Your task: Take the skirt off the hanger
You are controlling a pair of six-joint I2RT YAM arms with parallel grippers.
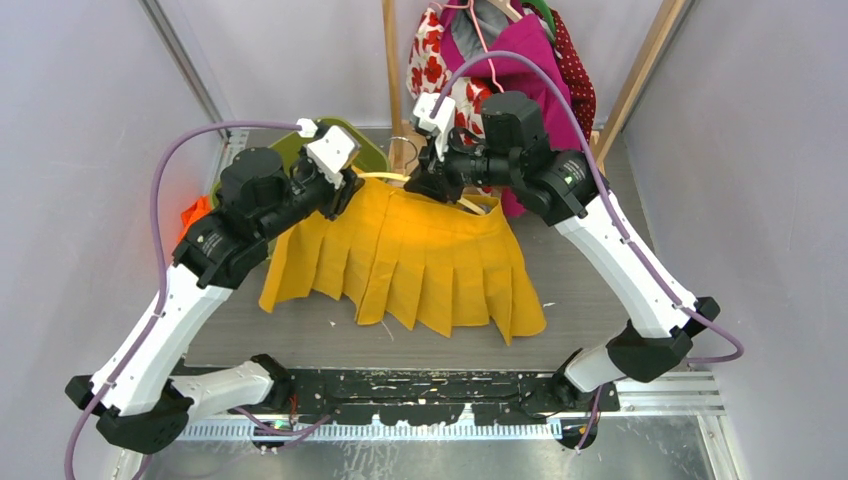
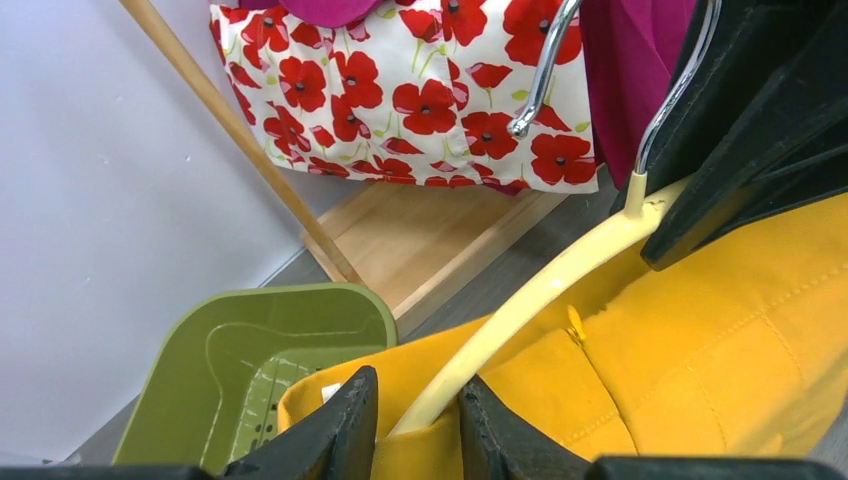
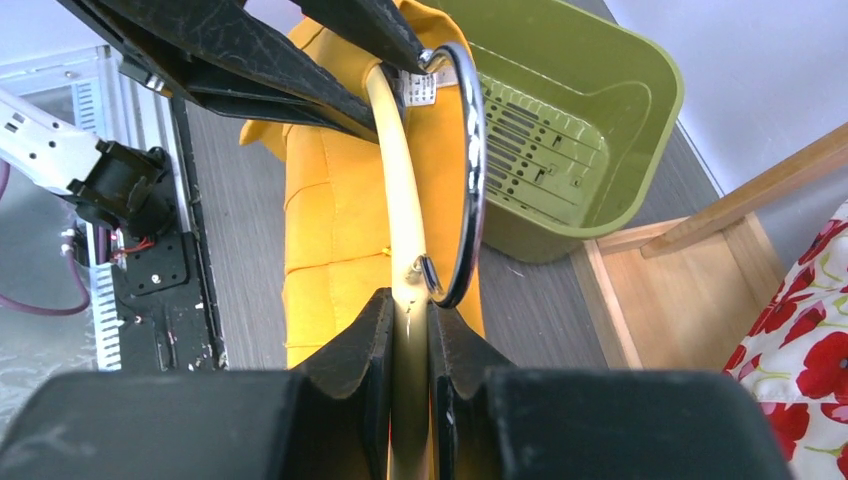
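Observation:
The yellow pleated skirt (image 1: 425, 255) hangs by its waistband from a cream hanger (image 2: 545, 285) with a metal hook (image 3: 475, 170). My right gripper is shut on the hanger's bar close to the hook. At the hanger's left end, my left gripper stands part open around the bar tip and the waistband, a finger on either side. Cloth lies between those fingers, but no firm grip on it shows. In the top view the left gripper (image 1: 343, 192) is at the skirt's upper left corner, the right gripper (image 1: 428, 182) near mid-waist.
A green basket (image 2: 255, 310) stands behind the left arm. Further back, a wooden rack (image 1: 628, 85) carries other garments, among them a magenta one (image 1: 530, 50) and a white floral one (image 2: 400, 95). Grey floor (image 1: 590, 300) is free right of the skirt.

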